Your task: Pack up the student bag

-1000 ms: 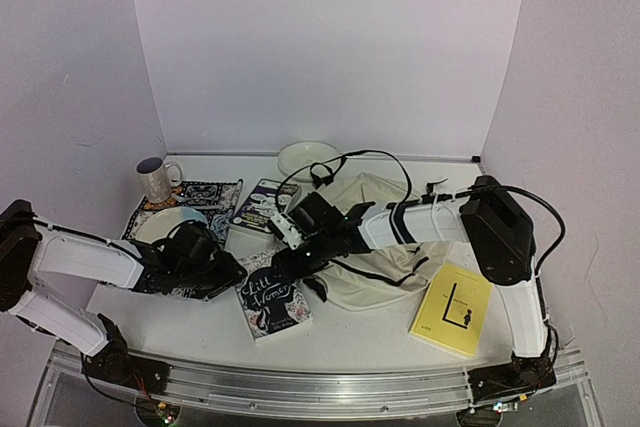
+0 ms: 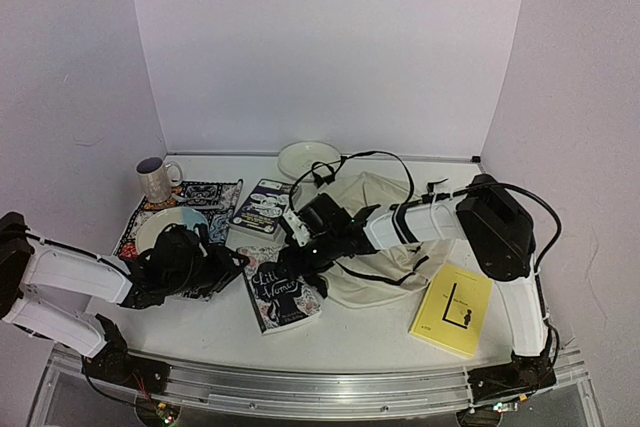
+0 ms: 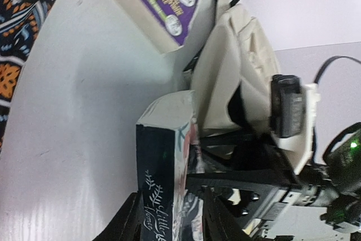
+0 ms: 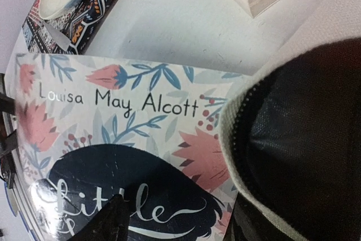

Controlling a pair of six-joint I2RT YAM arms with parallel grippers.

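Note:
The Little Women book (image 2: 280,292) lies tilted in front of the bag. In the left wrist view its dark spine (image 3: 157,165) and front cover pass between the fingers of my left gripper, which is shut on it. My right gripper stands open over the book's cover (image 4: 141,122), fingers apart. One of its fingers (image 4: 240,218) is at the rim of the cream bag (image 4: 228,134). The bag's dark mouth gapes at right in that view, beside the book. The right arm crosses above the bag (image 2: 370,292) in the top view.
A purple book (image 2: 262,205) lies behind Little Women. A yellow book (image 2: 455,309) rests at the front right. At left are a patterned mat (image 2: 225,190), a plate (image 2: 152,230) and a mug (image 2: 154,182); a white plate (image 2: 300,159) sits at the back.
Little Women has shifted a little rightward toward the bag, along with my left gripper, which also moved slightly away from the front edge. The right gripper has moved only slightly.

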